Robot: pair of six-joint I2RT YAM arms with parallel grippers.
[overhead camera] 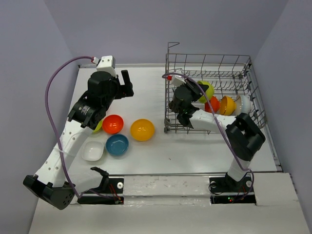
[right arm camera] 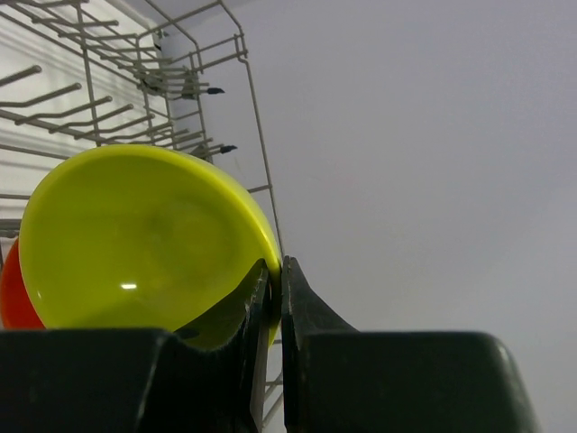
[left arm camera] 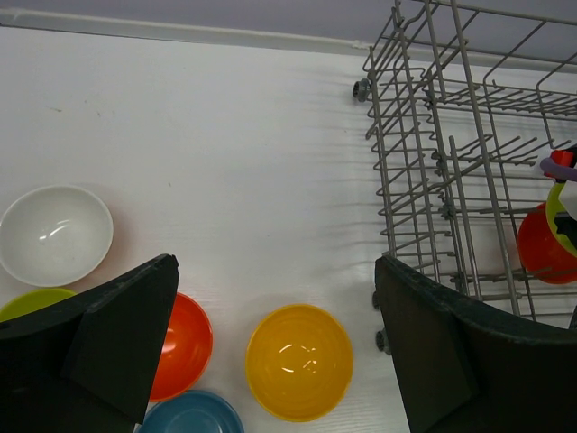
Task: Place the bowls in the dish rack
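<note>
In the dish rack [overhead camera: 222, 63], my right gripper [overhead camera: 199, 87] is shut on the rim of an upright-tilted yellow-green bowl [right arm camera: 135, 234], with red [overhead camera: 212, 104], orange [overhead camera: 227, 106] and white [overhead camera: 243, 105] bowls standing to its right. My left gripper is open and empty above the counter, left of the rack. Below it lie a red bowl [overhead camera: 113, 124], an orange bowl [overhead camera: 143, 130], a blue bowl [overhead camera: 117, 145], a white square dish [overhead camera: 92, 151], a partly hidden yellow-green bowl [left arm camera: 32, 299] and a white bowl [left arm camera: 54, 233].
The counter [overhead camera: 146, 87] between my left gripper and the rack is clear, as is the front counter below the rack. Grey walls bound the area at the back and sides.
</note>
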